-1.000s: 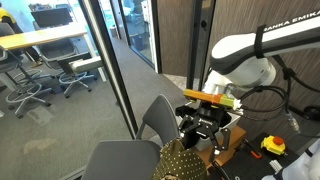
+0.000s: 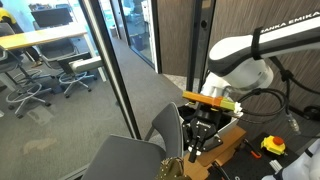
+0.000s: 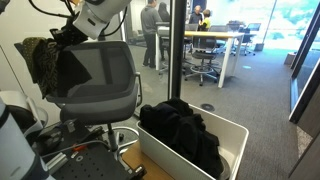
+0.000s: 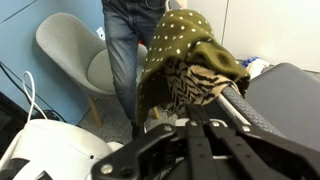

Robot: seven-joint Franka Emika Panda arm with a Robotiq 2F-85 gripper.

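Observation:
An olive cloth with pale dots (image 4: 185, 50) and a striped patch hangs bunched at the tips of my gripper in the wrist view. The gripper is shut on it; the pinched part is mostly hidden among dark fingers. From the second exterior view, the same cloth (image 3: 43, 66) dangles in the air at the upper left, by the dark gripper (image 3: 68, 38). Only a small piece of cloth (image 2: 173, 170) shows at the bottom of the first exterior view, below and left of the gripper (image 2: 194, 153).
A white box (image 3: 232, 140) with black fabric (image 3: 182, 128) inside stands right of the arm. A grey chair (image 3: 98, 80) is behind the cloth. Someone in jeans (image 4: 122, 45) stands close by in the wrist view. A red button (image 2: 273, 145) sits near the base.
In the first exterior view, the gripper has tilted and shifted slightly left and down. The cloth has moved lower with it, so less of it shows now.

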